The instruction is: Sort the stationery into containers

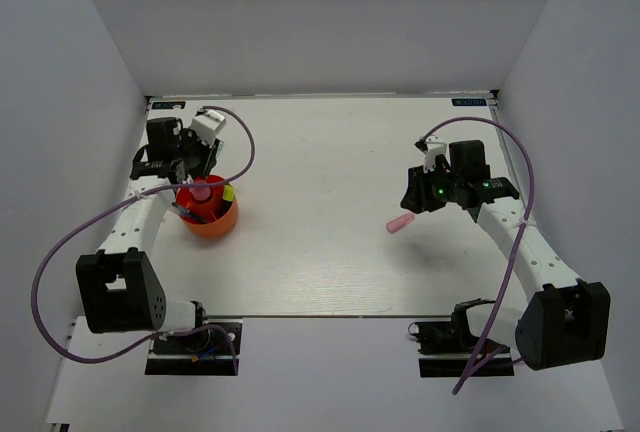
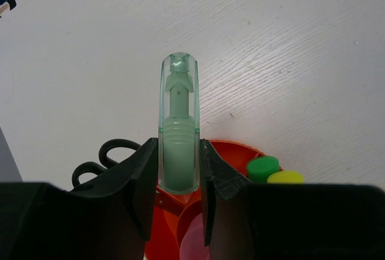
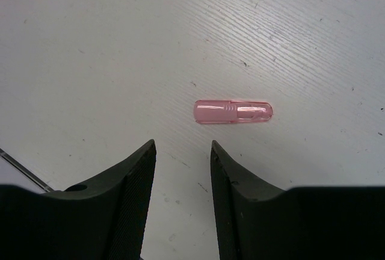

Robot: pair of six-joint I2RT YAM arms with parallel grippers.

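Observation:
A translucent green capped piece of stationery (image 2: 178, 151) stands upright in the left wrist view, with my left gripper shut on its lower part. Below it shows the orange round container (image 1: 212, 224), divided inside, at the left of the table. Black scissor handles (image 2: 111, 151), green and yellow caps (image 2: 263, 168) and a pink item (image 2: 194, 242) are in it. On the right, a pink capped piece (image 3: 225, 111) lies flat on the table. My right gripper is open, empty, with the pink piece beyond its fingertips.
The white table (image 1: 320, 192) is bare between the two arms. Grey walls (image 1: 75, 102) close it in at both sides and the back. A purple cable arcs over each arm.

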